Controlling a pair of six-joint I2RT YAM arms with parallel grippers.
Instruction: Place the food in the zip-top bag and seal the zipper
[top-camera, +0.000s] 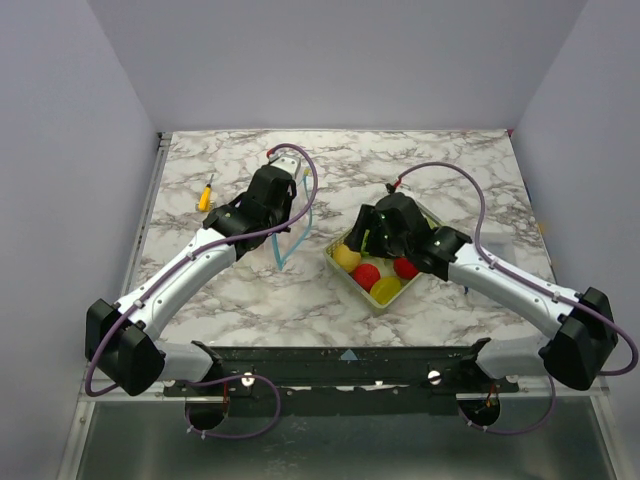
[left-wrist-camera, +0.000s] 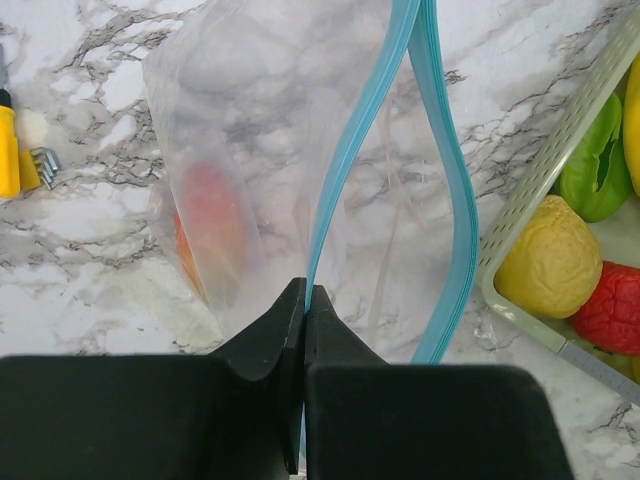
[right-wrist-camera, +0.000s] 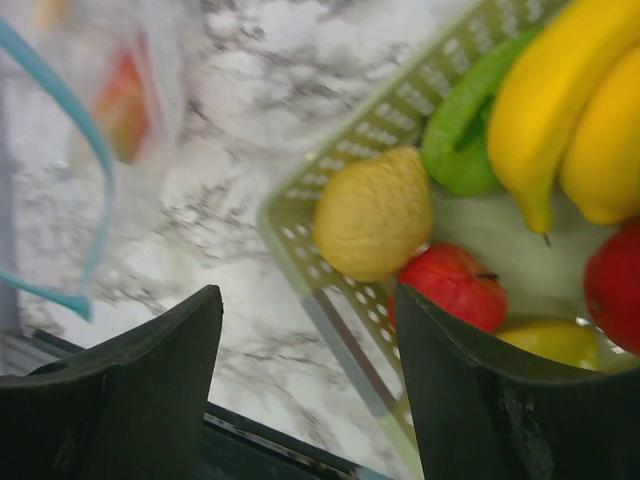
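Note:
A clear bag (left-wrist-camera: 270, 90) with a blue zip strip (left-wrist-camera: 462, 230) stands with its mouth spread wide. My left gripper is shut on one side of the blue strip. A red-orange food piece (left-wrist-camera: 212, 222) lies inside the bag, blurred by the plastic. Over the food basket hangs my right gripper, its fingers apart and nothing between them. Below it the basket (right-wrist-camera: 290, 205) holds a yellow round fruit (right-wrist-camera: 375, 212), a red fruit (right-wrist-camera: 455, 285), a green pepper (right-wrist-camera: 470, 130), a banana-like fruit (right-wrist-camera: 550, 90) and other pieces.
A yellow-handled tool (top-camera: 205, 198) lies on the marble table left of the bag. The table's front (top-camera: 270, 325) is clear, and the basket's left rim stands close to the bag's opening.

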